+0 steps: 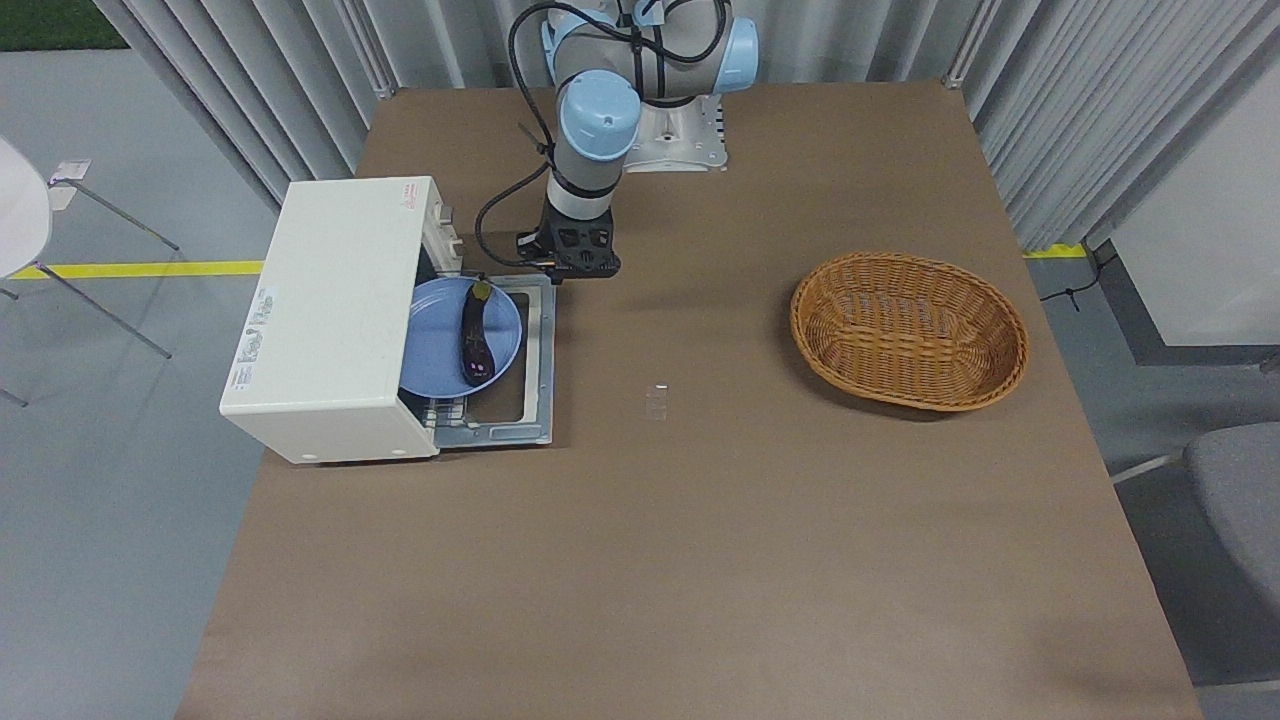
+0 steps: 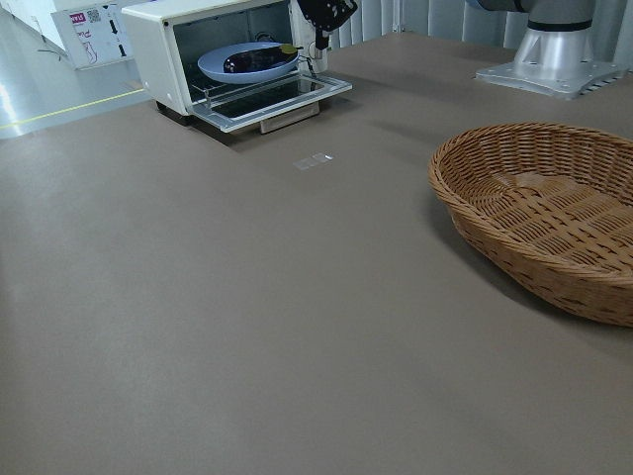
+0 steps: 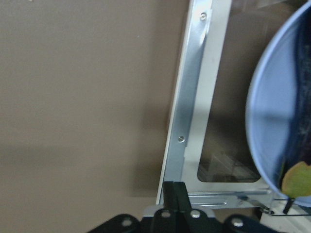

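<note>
A white toaster oven (image 1: 324,318) sits on the brown table, its glass door (image 1: 534,360) folded down flat. A blue plate (image 1: 438,348) with a dark eggplant (image 1: 475,342) on it rests on the pulled-out rack at the oven's mouth. My black gripper is just beyond the door's back end, low beside its metal edge in the wrist view; its fingertips look together, with nothing visible between them. In the front view the wrist housing hides the fingers.
An oval wicker basket (image 1: 908,330) stands on the right side of the table. The middle and near part of the table are clear. The robot's base (image 2: 554,74) is at the back.
</note>
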